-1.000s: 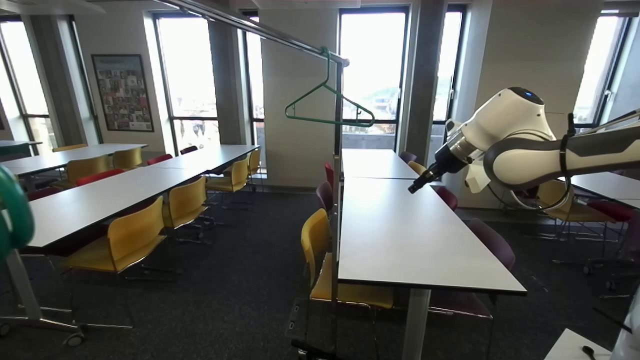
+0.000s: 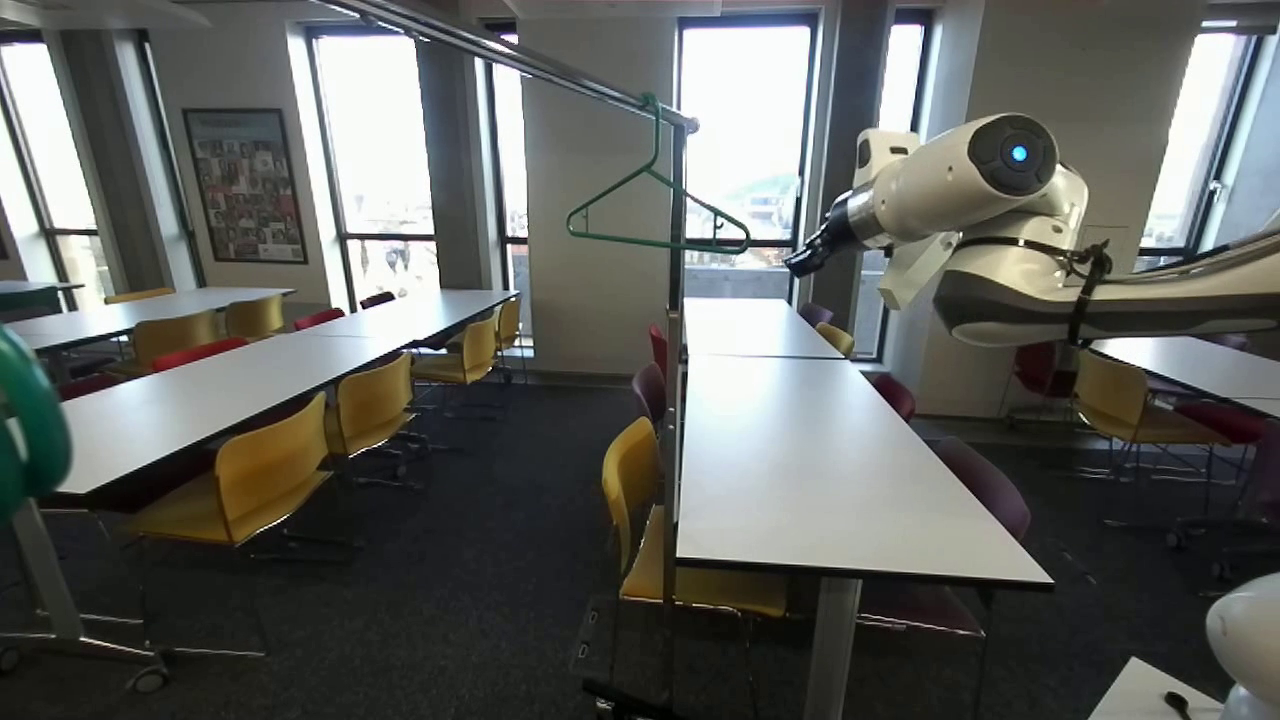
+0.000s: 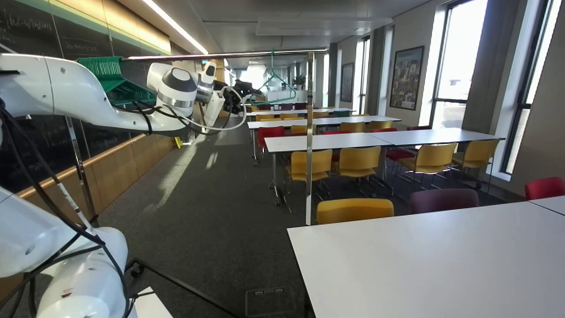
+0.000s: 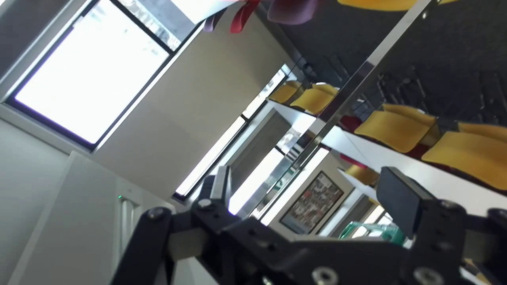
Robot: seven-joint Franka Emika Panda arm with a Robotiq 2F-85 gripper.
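Observation:
A green hanger (image 2: 648, 241) hangs by its hook near the end of a metal rail (image 2: 540, 62), beside the upright post. In exterior view 1 my gripper (image 2: 804, 260) is to the right of this hanger, at about the height of its lower bar, with a gap between them. From the other side, the gripper (image 3: 253, 89) overlaps the hanger (image 3: 273, 101) in the picture; the depth between them is unclear. In the wrist view my gripper stands open, nothing between its fingers. Something green (image 4: 370, 231) shows low by the right finger, partly hidden.
A bunch of green hangers (image 3: 103, 66) fills the rail's other end. The rack's post (image 3: 310, 175) stands close by the single hanger. Below are white tables (image 2: 816, 468) and yellow chairs (image 2: 270, 468). Air around the gripper looks free in exterior view 1.
My arm has risen, and the gripper has moved up and a little left, from over the table to about the hanger's height. The hanger looks almost unmoved.

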